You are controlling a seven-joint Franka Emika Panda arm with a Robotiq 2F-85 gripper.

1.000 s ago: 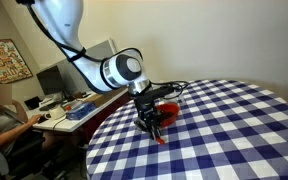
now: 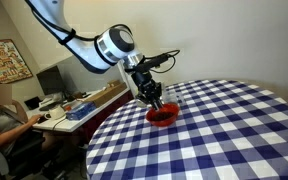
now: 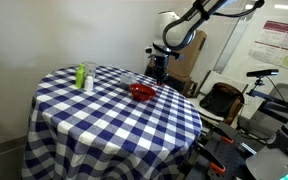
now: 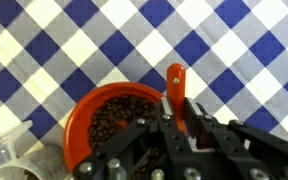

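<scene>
In the wrist view, a narrow orange-red object (image 4: 176, 85) juts out from my gripper, which is shut on it. It looks like a handle or a small utensil; its other end is hidden by the gripper. Beside it lies a red bowl (image 4: 76, 125) with dark brown beans (image 4: 114, 112) inside, partly covered by the gripper. Exterior view 1 has the gripper (image 2: 156, 103) at the near left side of the red bowl (image 2: 164, 122), overlapping its rim; the exact height is unclear. The bowl (image 3: 137, 94) also shows in exterior view 2.
A clear plastic container (image 4: 39, 165) stands close to the bowl. Farther along the blue-and-white checked table (image 3: 84, 130) are a green bottle (image 3: 80, 75) and a white bottle (image 3: 89, 84). Much of the table is bare. A person (image 2: 4, 118) sits off to the left.
From the open cloth in front of the bowl, my gripper has risen and moved back to the bowl, still carrying the orange-red object. The bowl appears unmoved.
</scene>
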